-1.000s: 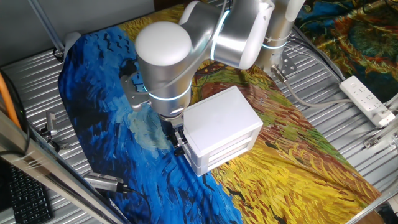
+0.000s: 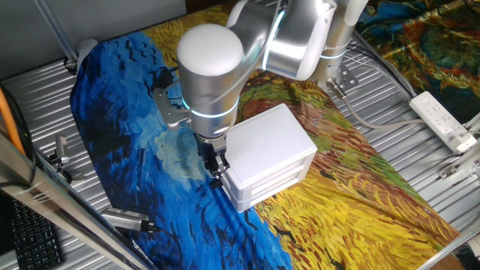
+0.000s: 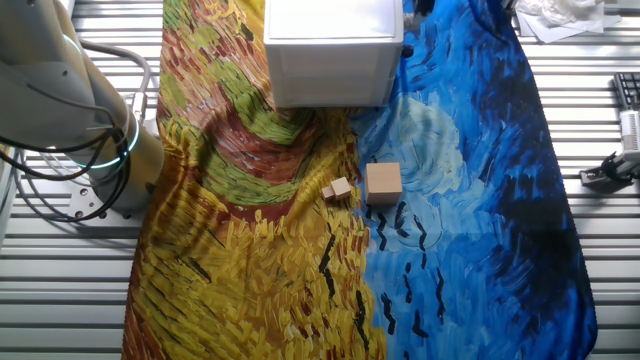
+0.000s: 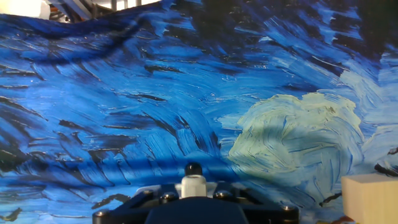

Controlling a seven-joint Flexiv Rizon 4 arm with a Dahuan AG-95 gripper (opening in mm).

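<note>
A white drawer unit (image 2: 271,142) stands on the painted cloth, and its lower part shows at the top of exterior view 2. My gripper (image 2: 217,174) points down at the unit's left side in exterior view 1, close against it; whether they touch is unclear. Along the bottom of the wrist view, dark gripper parts surround a small white piece with a black tip (image 4: 193,182). Whether the fingers are open or shut does not show. A larger wooden block (image 3: 383,183) and a small wooden block (image 3: 341,187) lie on the cloth, the small one with another little piece beside it.
The painted cloth (image 3: 250,290) is clear in front of the blocks. A power strip (image 2: 444,120) lies on the slatted table at the right, with a cable running to the arm's base. A keyboard (image 2: 36,232) and metal frame bars occupy the left edge.
The arm's wrist housing has shifted slightly right and tilted in exterior view 1, while the fingertips stay at nearly the same spot. The drawer unit appears unmoved.
</note>
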